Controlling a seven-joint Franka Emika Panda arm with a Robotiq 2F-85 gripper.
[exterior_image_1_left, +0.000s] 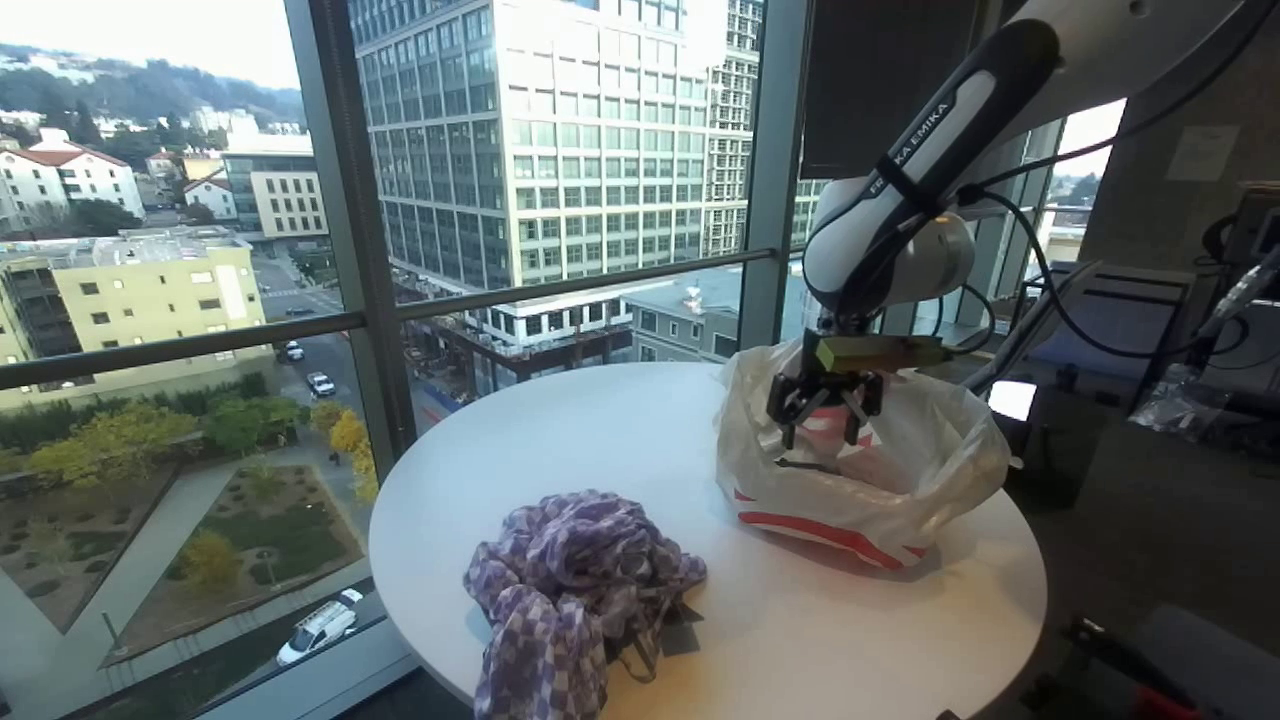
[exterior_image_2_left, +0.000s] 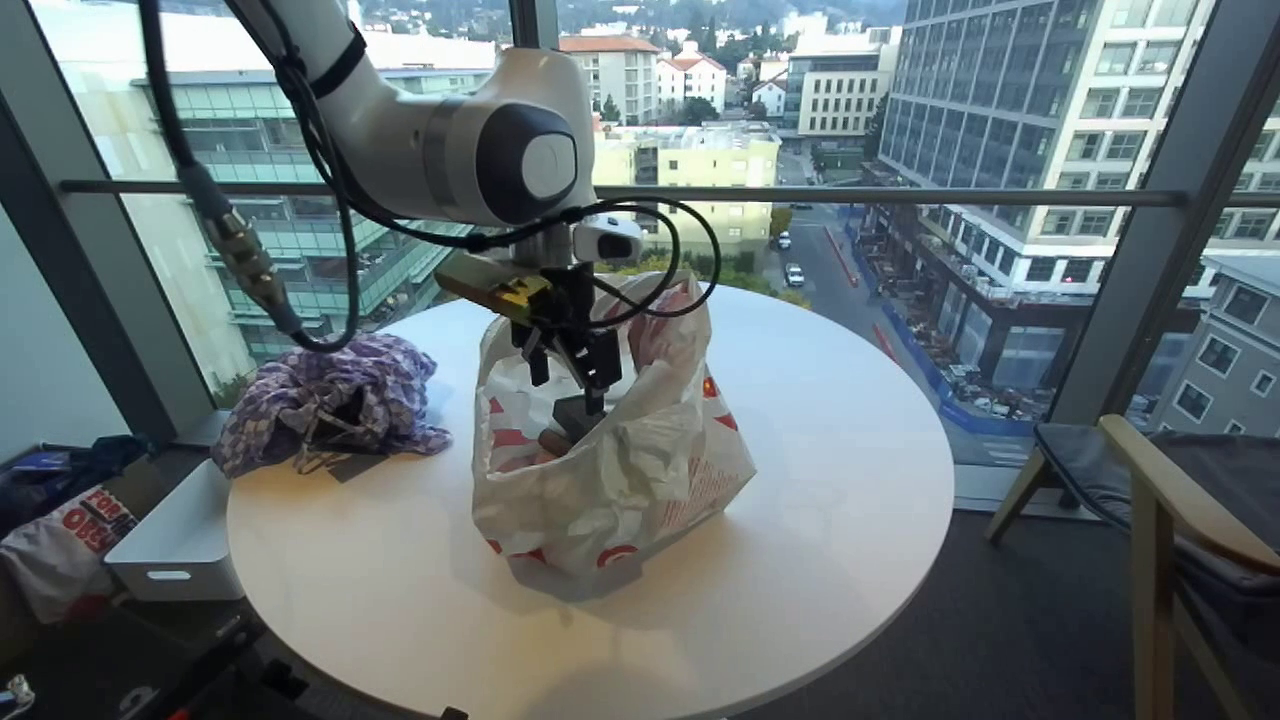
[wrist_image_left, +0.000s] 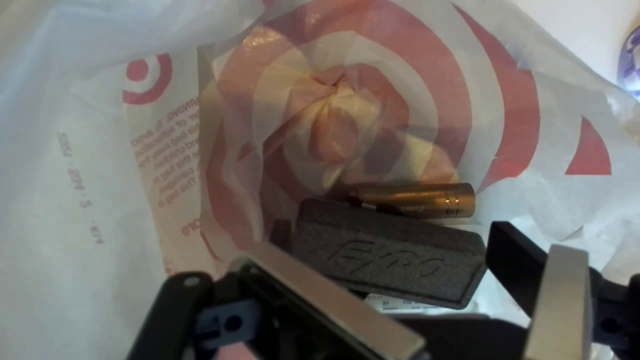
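A white plastic bag (exterior_image_1_left: 816, 510) with red markings stands open-mouthed on the round table. My gripper (exterior_image_1_left: 828, 426) is open at the bag's mouth, its fingers pointing down inside. Within the bag, the wrist view shows a dark grey Expo eraser (wrist_image_left: 390, 252) and a bronze-coloured flashlight (wrist_image_left: 420, 200) lying along its far side. The eraser appears between and beyond the fingers, with nothing gripped. In exterior view 2 the eraser (exterior_image_2_left: 576, 416) sits just below my fingertips; whether they touch it I cannot tell. A white label lies partly hidden beneath the eraser.
A crumpled purple checked cloth (exterior_image_1_left: 582, 564) lies on the table, away from the bag, with dark straps beside it. The white tabletop (exterior_image_2_left: 828, 420) is bare on the side opposite the cloth. Windows stand close behind.
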